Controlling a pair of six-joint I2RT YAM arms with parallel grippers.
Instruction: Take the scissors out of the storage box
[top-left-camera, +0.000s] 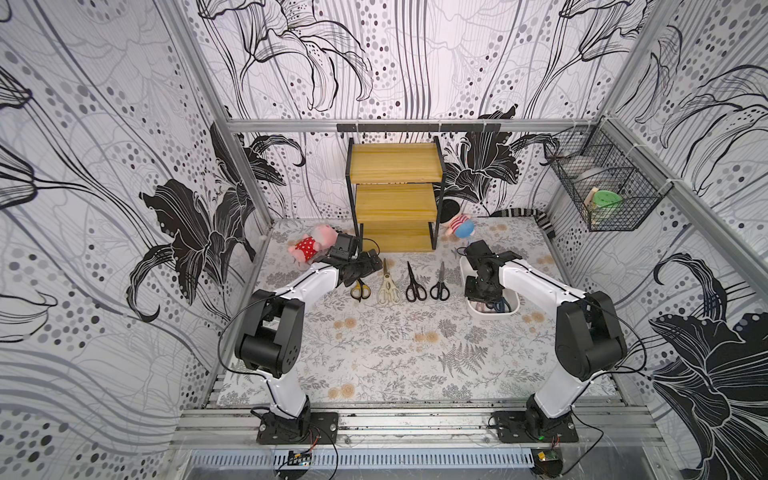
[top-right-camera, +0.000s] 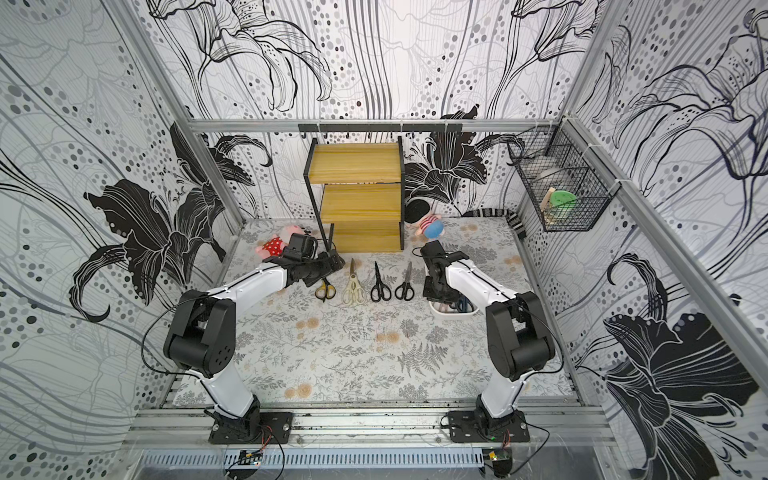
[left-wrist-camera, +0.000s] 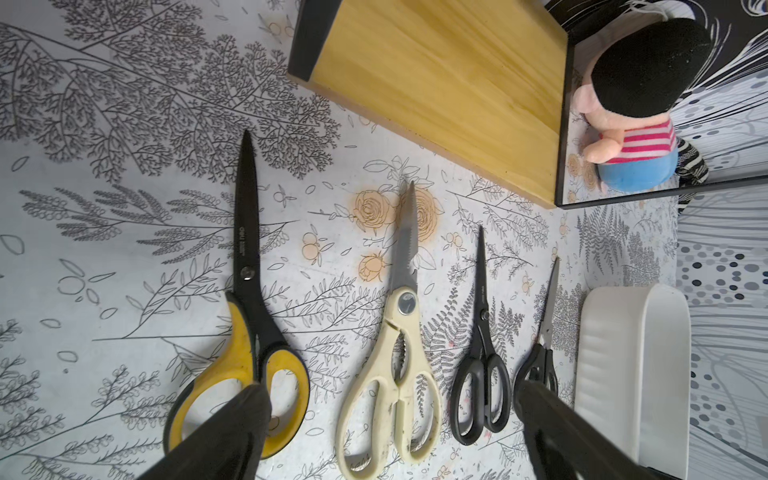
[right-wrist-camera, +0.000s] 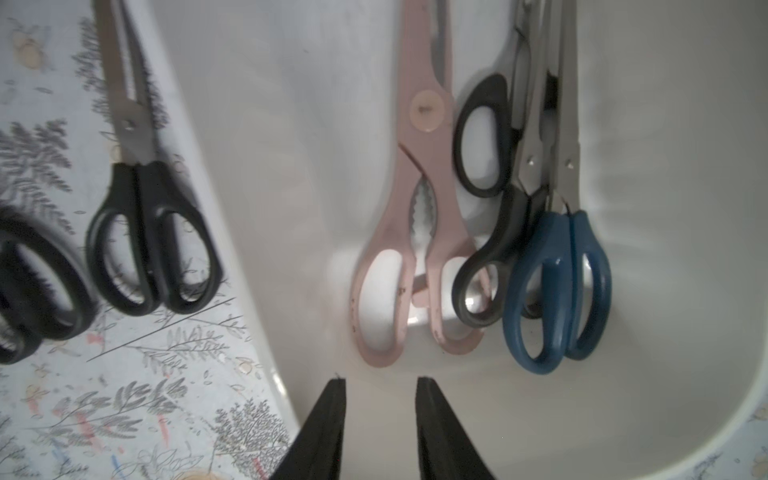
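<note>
The white storage box (right-wrist-camera: 240, 160) holds pink scissors (right-wrist-camera: 428, 160), blue-handled scissors (right-wrist-camera: 544, 296) and black-handled ones (right-wrist-camera: 480, 136) beside them. My right gripper hangs over the box's inside near those handles, open, nothing between its fingers. Outside, on the table, lie yellow-black scissors (left-wrist-camera: 208, 376), cream scissors (left-wrist-camera: 384, 376) and black scissors (left-wrist-camera: 472, 384), with another black pair (right-wrist-camera: 160, 240) beside the box. My left gripper is above the yellow and cream scissors, its blurred fingers apart and empty.
A three-tier wooden shelf (top-left-camera: 396, 164) stands at the back, with plush toys (top-left-camera: 308, 248) on either side. A wire basket (top-left-camera: 608, 184) hangs on the right wall. The table's front half is clear.
</note>
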